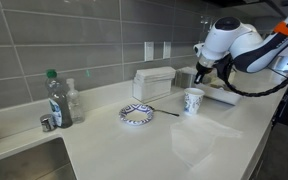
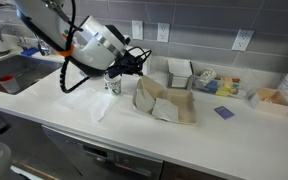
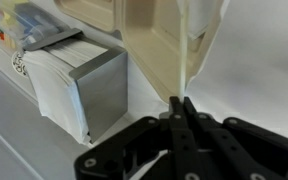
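Note:
My gripper is shut on a thin, pale tan object, which runs up from the fingertips in the wrist view. It seems to be a thin, pale stick or utensil handle, separate from the tan takeaway-style container (image 3: 155, 43). In exterior view 2 the gripper (image 2: 140, 69) is above the container's raised tan panel (image 2: 144, 97), and the open tray (image 2: 184, 108) lies on the counter to its right. The tray is not lifted at all. Exterior view 1 leaves the fingertips hard to make out beside the white cup (image 1: 193, 101).
Left of the cup lie a blue-patterned plate (image 1: 137, 114) and a dark utensil (image 1: 166, 111). A white box (image 1: 154, 83) stands by the wall. To the right are a clear bin of packets (image 2: 216, 84), a purple item (image 2: 224, 112) and a tan box (image 2: 271, 103). The front counter is mostly clear.

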